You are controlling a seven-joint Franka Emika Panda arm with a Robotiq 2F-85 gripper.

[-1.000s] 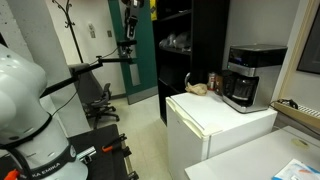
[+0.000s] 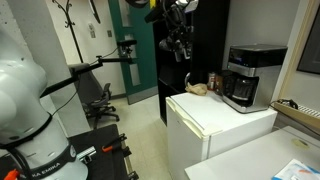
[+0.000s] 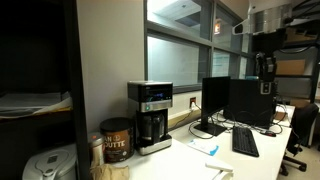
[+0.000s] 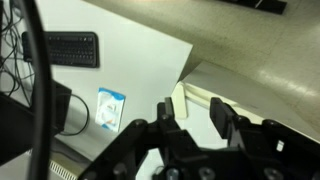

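High above the floor, left of the white counter in exterior view 1, hangs my gripper (image 2: 183,48). Exterior view 2 has the same gripper (image 3: 266,75) at the right, raised in front of the monitors. The two dark fingers (image 4: 165,113) stand apart in the wrist view, with no object held between them; the gripper is partly open. Below it are pale counter surfaces (image 4: 145,60) and a small whitish item (image 4: 180,101). A blue-and-white packet (image 4: 109,108) lies flat farther left.
A coffee maker (image 2: 248,78) stands on the white counter (image 2: 220,112), with a brown canister (image 3: 117,139) beside it. The keyboard (image 3: 244,140) and monitors occupy the desk. A dark shelf (image 2: 174,70) rises behind the gripper; the counter's front part is bare.
In exterior view 1 my gripper has moved right and somewhat lower, from the far-left doorway to in front of the dark shelf. The objects on the counter look unmoved.
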